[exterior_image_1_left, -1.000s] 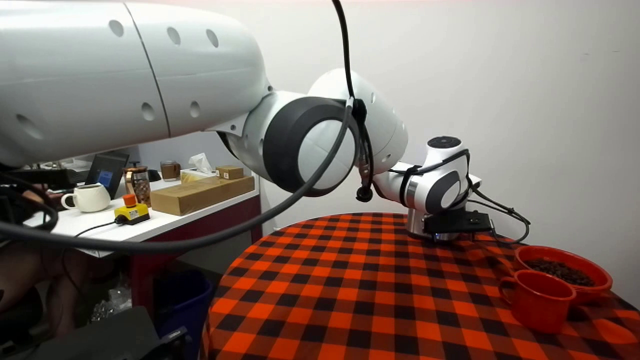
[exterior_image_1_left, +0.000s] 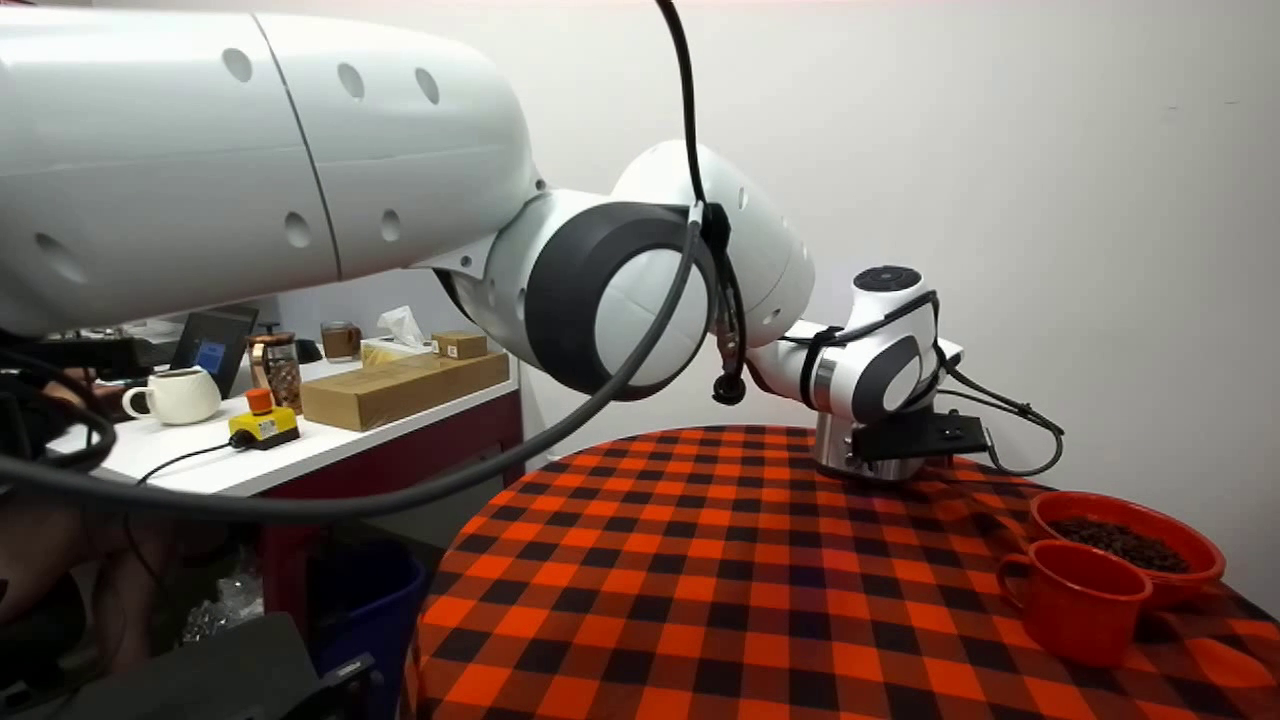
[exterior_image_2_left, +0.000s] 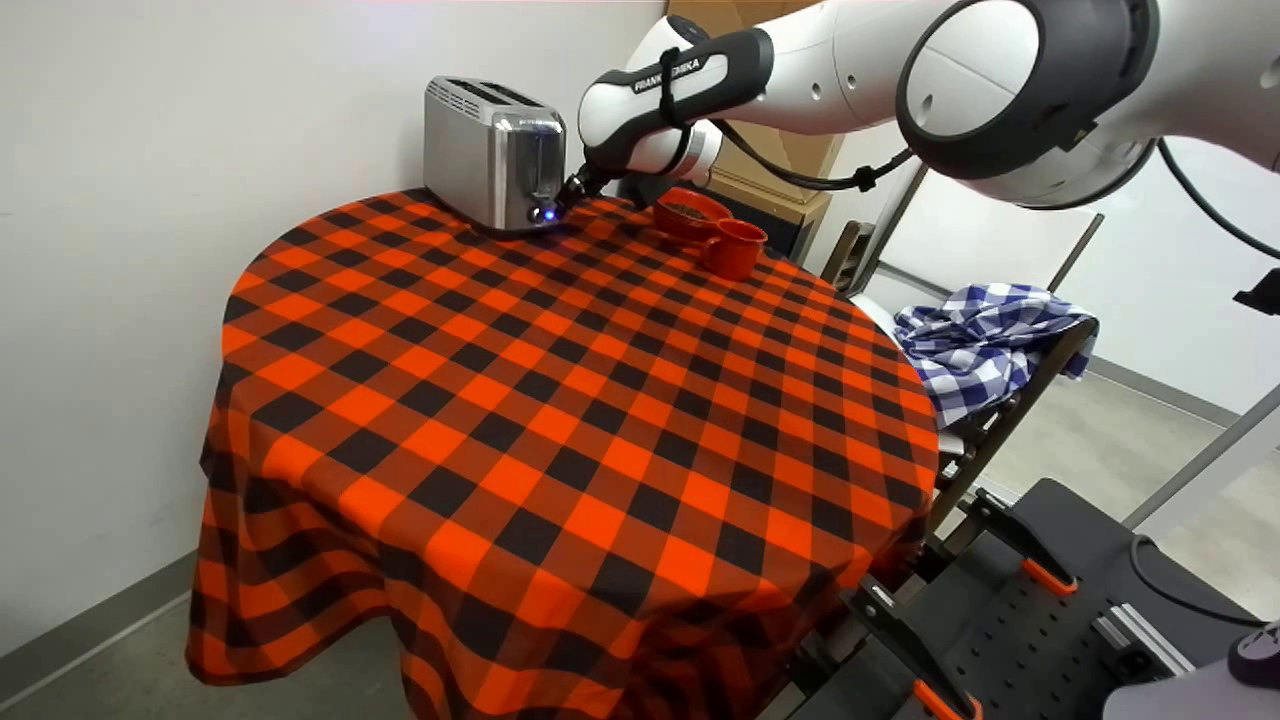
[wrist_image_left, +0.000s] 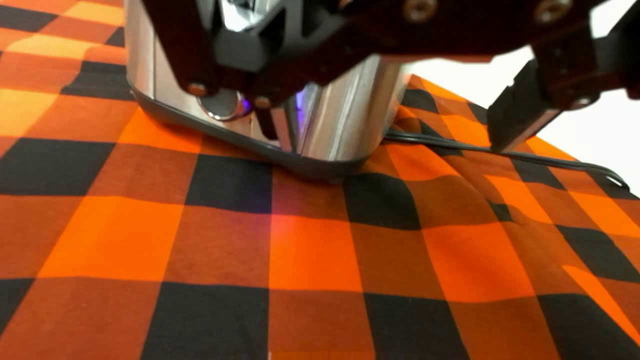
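A silver toaster (exterior_image_2_left: 459, 156) stands on the checked cloth against the wall, two slots on top. Low on its end panel is a round knob (wrist_image_left: 220, 105) beside a blue-violet glow. Against that end sits my gripper, its fingers wide apart. One finger (wrist_image_left: 283, 129) is in front of the toaster's panel near the knob; whether it touches cannot be told. The other finger (wrist_image_left: 519, 114) is out to the right, over the cloth and cord. Nothing shows held between them. In exterior view 1 the hand hides most of the toaster.
A red mug (exterior_image_2_left: 733, 250) and a red bowl (exterior_image_2_left: 708, 206) of small dark pieces stand near the arm. A black cord (wrist_image_left: 444, 141) runs from behind the toaster. Most of the checked tablecloth (exterior_image_2_left: 528, 408) is clear.
My hand has tilted slightly beside the toaster, and the black piece under it now sits at a different angle. The mug and bowl have not moved.
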